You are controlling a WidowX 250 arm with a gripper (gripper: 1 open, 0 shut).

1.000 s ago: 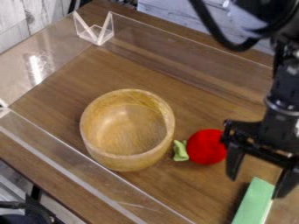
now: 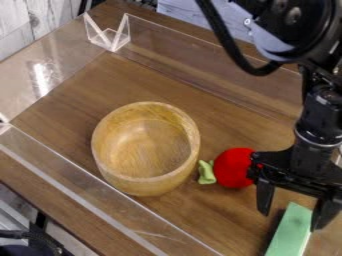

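Note:
My black gripper (image 2: 294, 196) hangs at the right, open, its fingers just above a light green flat block (image 2: 287, 237) at the lower right. A red round object (image 2: 234, 166) lies left of the gripper, with a small pale green piece (image 2: 206, 172) beside it. A tan wooden bowl (image 2: 144, 150) stands left of them. Whether the fingertips touch the green block cannot be told.
Clear plastic edging (image 2: 107, 200) runs along the table's lower left. A small clear bracket (image 2: 107, 34) stands at the back left. The wooden tabletop (image 2: 160, 70) is bare behind the bowl.
Since a second ago the gripper has come lower and nearer, toward the green block. The objects have not visibly moved.

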